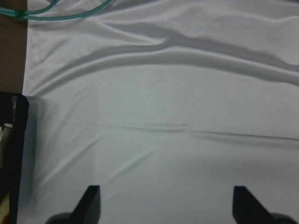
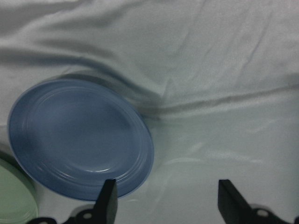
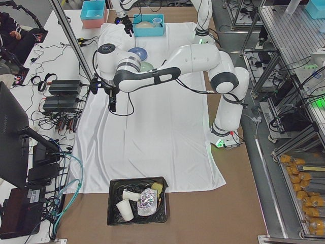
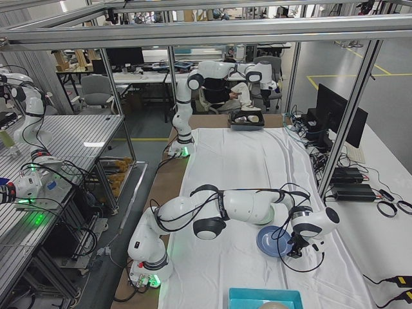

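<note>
A blue plate (image 2: 81,135) and a green plate (image 2: 11,193) lie on the white cloth (image 3: 152,147). My right gripper stands open above the cloth beside the blue plate, nothing between its fingers. My left gripper is open over bare cloth. A black bin (image 3: 118,213) at the front holds white cups (image 3: 125,210), a foil-wrapped item (image 3: 148,202) and something yellow. At the far end sits a turquoise box (image 4: 248,295) with a beige round item and, in the camera left view, a light blue cup (image 3: 157,21).
The middle of the cloth is clear. A monitor (image 3: 12,137), boxes and cables crowd the side table on the left of the camera left view. A metal frame post (image 4: 351,116) stands at the cloth's side.
</note>
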